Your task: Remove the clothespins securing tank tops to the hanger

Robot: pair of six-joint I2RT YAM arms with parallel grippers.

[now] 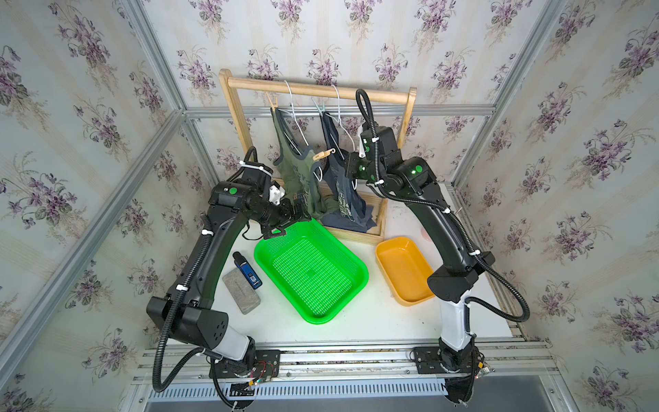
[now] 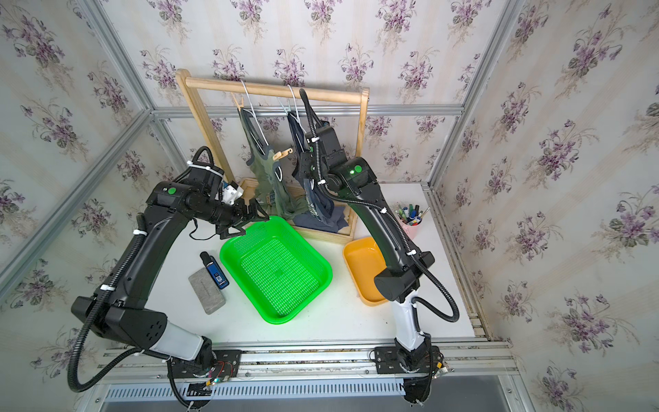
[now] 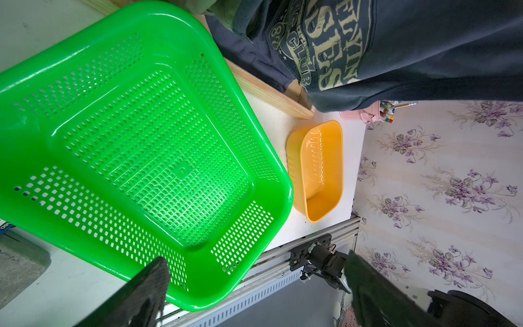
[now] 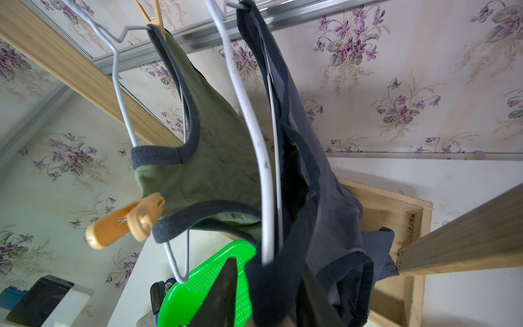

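A green tank top (image 1: pixel 298 168) and a navy one (image 1: pixel 345 185) hang on white wire hangers. One wooden clothespin (image 4: pixel 122 220) grips the green top's near strap; another wooden clothespin (image 4: pixel 157 19) sits at its far strap. Up at the navy top's far end a pale bluish clip (image 1: pixel 319 106) shows small. My right gripper is around the navy top's near strap, fingers apart, with a sliver of gap on the left side; whether a clothespin is there is hidden. My left gripper (image 1: pixel 300 211) stands open and empty over the green basket's back corner.
The green basket (image 3: pixel 245 103) lies below on the white table, an orange tray (image 3: pixel 297 163) to its right. A wooden rack (image 1: pixel 315 87) bears the hangers. A blue bottle (image 1: pixel 247 270) and grey block (image 1: pixel 240 289) lie at left.
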